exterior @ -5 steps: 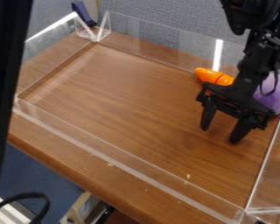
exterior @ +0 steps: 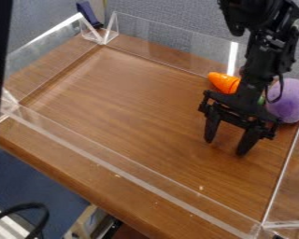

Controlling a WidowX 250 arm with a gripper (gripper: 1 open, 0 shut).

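My black gripper (exterior: 228,141) hangs low over the right part of the wooden table, its two fingers spread open, with nothing visible between them. Behind it lie an orange carrot-shaped object (exterior: 223,81) and a purple round object (exterior: 291,99), both partly hidden by the gripper and arm. A bit of green shows behind the arm, too hidden to make out.
Clear plastic walls (exterior: 164,187) border the table on its sides. The middle and left of the wooden surface are bare. A dark blue object (exterior: 89,13) sits outside at the back left corner.
My gripper has shifted somewhat left and toward the front, away from the purple object, which is now a little less covered.
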